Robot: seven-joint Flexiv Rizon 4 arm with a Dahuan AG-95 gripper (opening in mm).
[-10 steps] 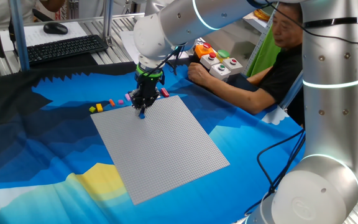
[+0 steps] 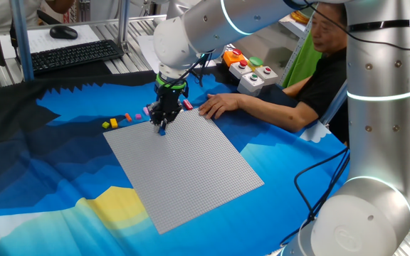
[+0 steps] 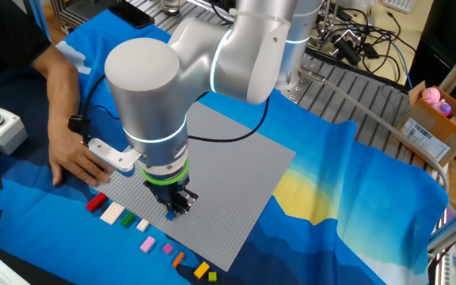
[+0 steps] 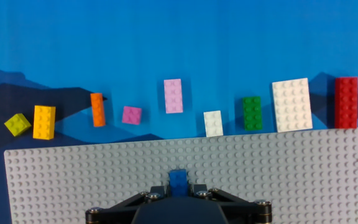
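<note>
Between the fingers of my gripper is a small blue brick (image 4: 178, 177), and the gripper is shut on it. In exterior view 1 the blue brick (image 2: 161, 131) shows below the fingertips, over the grey baseplate (image 2: 191, 171) near its far edge. Exterior view 2 has the gripper (image 3: 179, 207) low over the baseplate (image 3: 244, 174), close to the row of loose bricks. Whether the brick touches the studs I cannot tell.
Beyond the plate's edge lie a yellow brick (image 4: 44, 122), an orange one (image 4: 97, 109), a pink one (image 4: 173, 96), a green one (image 4: 252, 113), a white one (image 4: 293, 104), a red one (image 4: 346, 102) and others. A person's hand (image 3: 76, 158) rests at the plate's corner.
The person's hand has come from beside the button boxes to the baseplate's corner. The plate has shifted very slightly; my arm and the blue brick look unmoved.
</note>
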